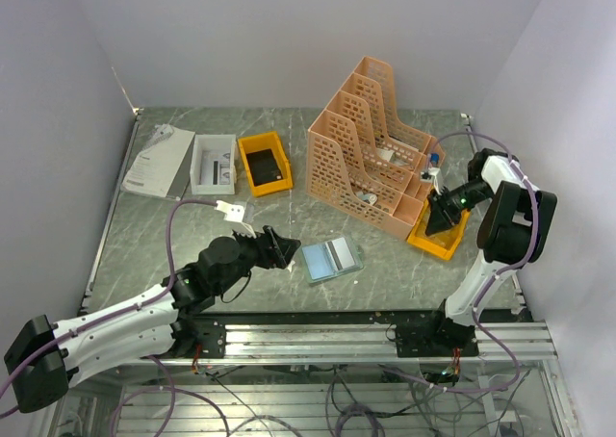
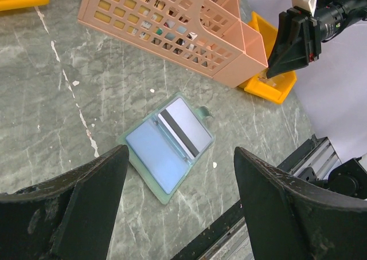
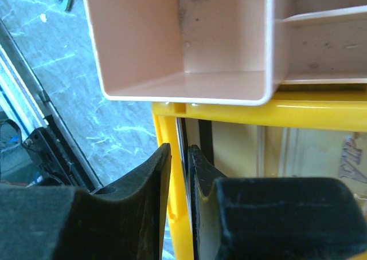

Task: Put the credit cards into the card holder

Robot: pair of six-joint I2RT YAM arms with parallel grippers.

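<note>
My right gripper is down at the yellow box (image 3: 178, 220) beside the pink holder (image 3: 223, 36). In the right wrist view a thin card-like strip stands upright along the box's inner edge at its fingertips; I cannot tell whether it is gripped. Pale cards lie inside the box. My left gripper stands open above a teal tray (image 2: 160, 196) with a blue card (image 2: 153, 154) and a white card (image 2: 190, 122).
In the top view a white box (image 1: 200, 182), a paper (image 1: 154, 167) and a second yellow box (image 1: 262, 141) lie at the back left. The tabletop between the arms is mostly clear.
</note>
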